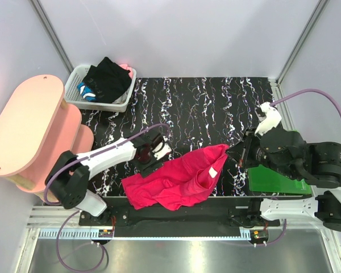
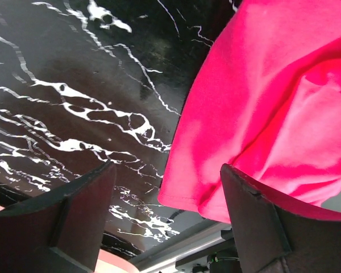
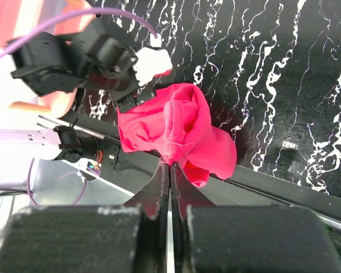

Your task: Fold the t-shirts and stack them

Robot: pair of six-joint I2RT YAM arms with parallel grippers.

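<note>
A red t-shirt (image 1: 170, 182) is spread crookedly along the table's front edge, its right end lifted. My right gripper is shut on that bunched end, seen at the tips of its fingers in the right wrist view. My left gripper hangs over the left part of the shirt, fingers apart, with the hem and bare marble visible between them. In the top view the left gripper (image 1: 153, 162) is low over the shirt's upper-left edge.
A white basket (image 1: 75, 88) with black, blue and pink clothes stands at the back left. A pink shelf unit (image 1: 28, 119) is at the left, a green board (image 1: 278, 181) at the right. The marble table (image 1: 187, 108) is otherwise clear at the back.
</note>
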